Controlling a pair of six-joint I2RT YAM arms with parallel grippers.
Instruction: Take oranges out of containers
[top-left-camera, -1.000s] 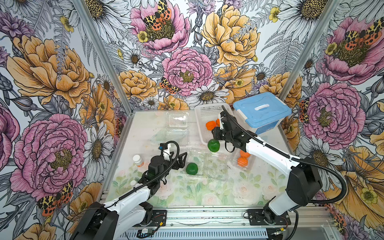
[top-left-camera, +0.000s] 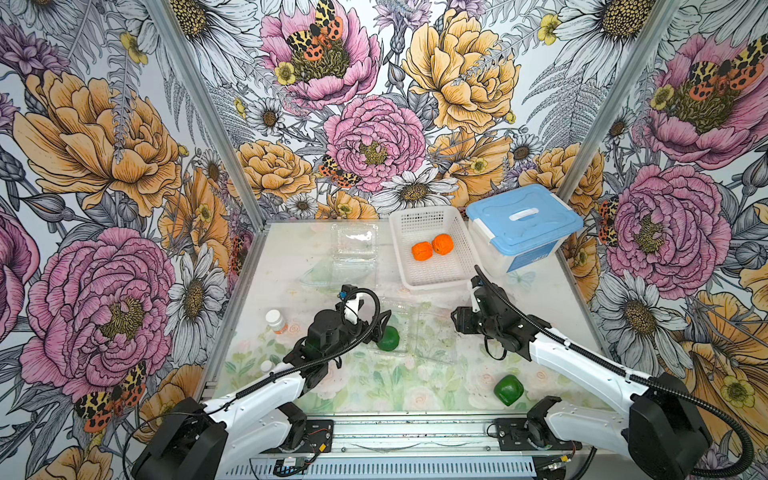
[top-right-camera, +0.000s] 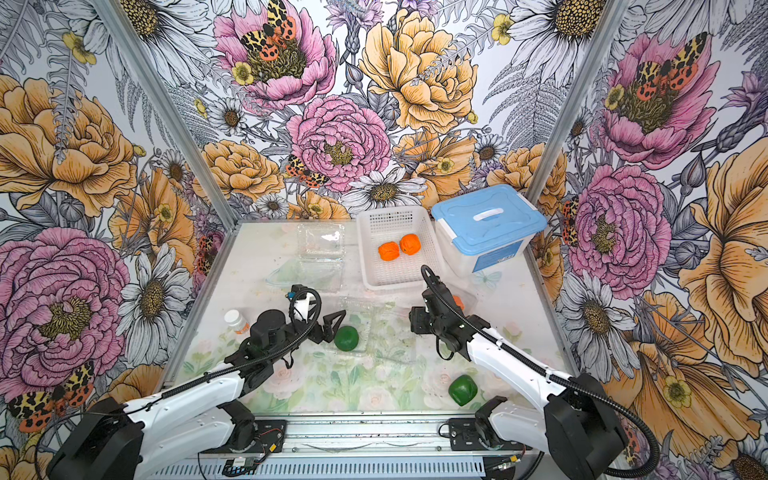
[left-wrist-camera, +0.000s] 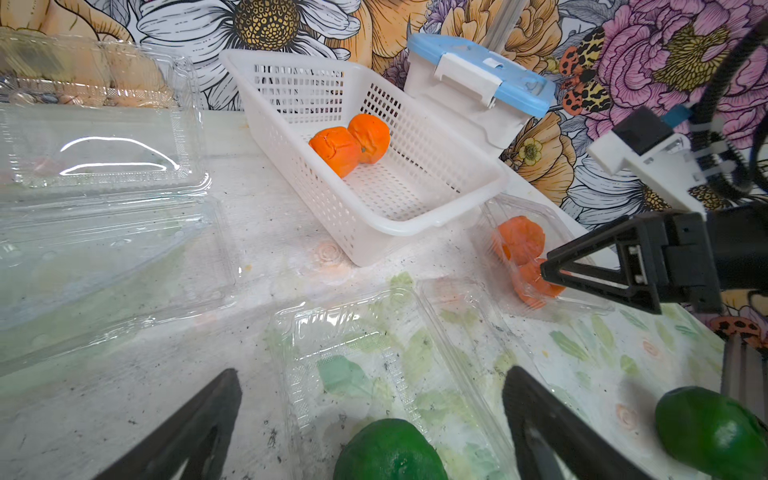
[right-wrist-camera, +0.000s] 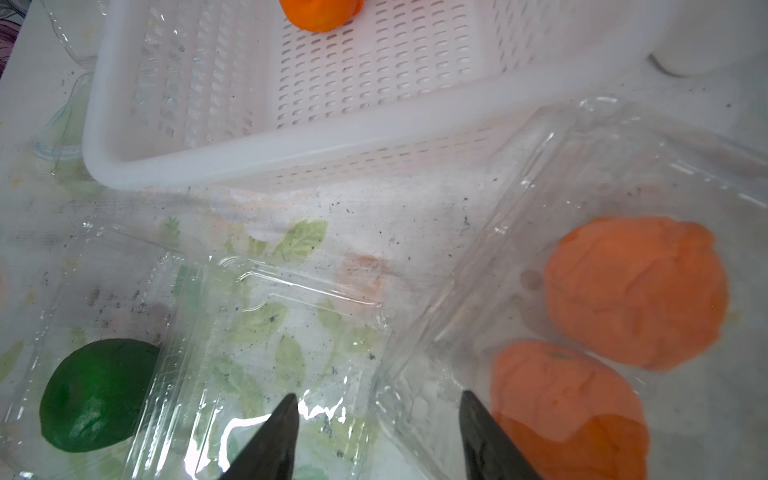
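Two oranges (top-left-camera: 432, 245) sit in the white basket (left-wrist-camera: 376, 220). Two more oranges (right-wrist-camera: 636, 292) lie in a clear plastic container (right-wrist-camera: 448, 296) at the basket's front right, largely hidden by my right arm from above. My right gripper is apart at the fingertips with nothing between them, left of that container. The left gripper is open, facing a round green fruit (left-wrist-camera: 390, 454) that lies in another clear container (left-wrist-camera: 352, 344); it does not hold the fruit. A second green fruit (top-left-camera: 508, 389) rests on the table at front right.
A lidded blue-and-white box (top-left-camera: 524, 224) stands right of the basket. Another clear container (top-left-camera: 354, 242), empty and unfolded, lies at back left. A small white bottle (top-left-camera: 275, 320) stands at the left. The front middle of the table is clear.
The green fruit that was by the basket's front a second ago now lies at front right. My right gripper has drawn back from the basket; the left has shifted slightly right.
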